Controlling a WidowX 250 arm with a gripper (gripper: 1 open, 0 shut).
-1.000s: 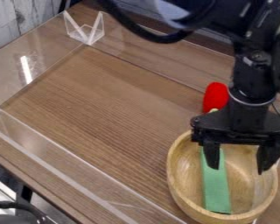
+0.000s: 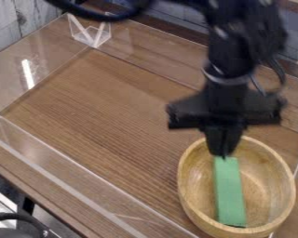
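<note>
The black gripper (image 2: 223, 118) hangs blurred over the upper part of a light wooden bowl (image 2: 193, 200) at the lower right of the camera view. Inside the bowl lies a green flat block (image 2: 230, 195), below the fingers. The fingers are shut together, with nothing between them.
The wooden table (image 2: 96, 125) is clear across the left and middle. A white wire-like object (image 2: 89, 28) sits at the top left edge. The arm covers much of the upper right.
The gripper has moved up and slightly left, away from the bowl, and is now blurred. The red object seen behind it earlier is now hidden. The green block stays in the bowl.
</note>
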